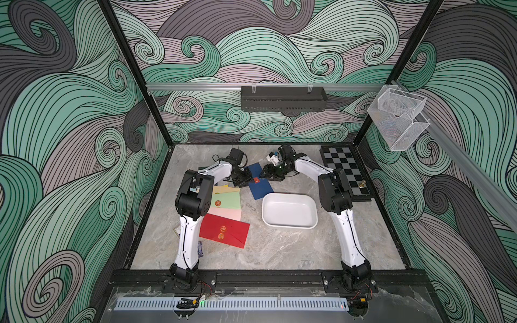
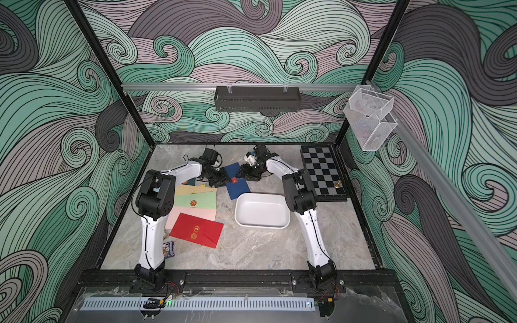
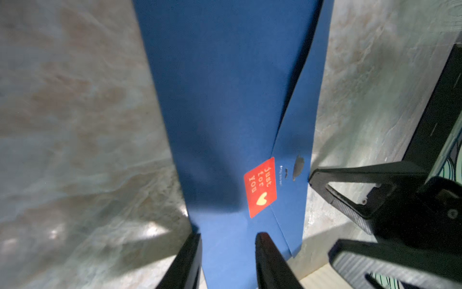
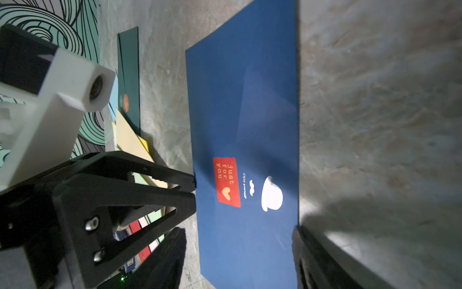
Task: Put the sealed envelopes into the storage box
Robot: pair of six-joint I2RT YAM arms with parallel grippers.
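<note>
A navy blue envelope [image 1: 262, 190] with a red "just for you" sticker [image 4: 226, 183] lies on the table between my two grippers. At its left side, my left gripper is partly open, blue paper visible in the gap. My right gripper stands open at the opposite side, one fingertip close to the paper's edge. Contact is hard to judge; neither is seen gripping it. The white storage box [image 1: 289, 226] appears empty. Green [image 1: 231, 199], pink [image 1: 229, 213] and red [image 1: 234, 232] envelopes lie at left, with yellow ones partly hidden under my left arm.
A chessboard [image 1: 344, 167] lies at the back right with a small brass-coloured item on it. Small clips [image 1: 251, 207] rest left of the box, and a patterned blue pack [image 1: 199, 248] lies front left. Front centre is bare table.
</note>
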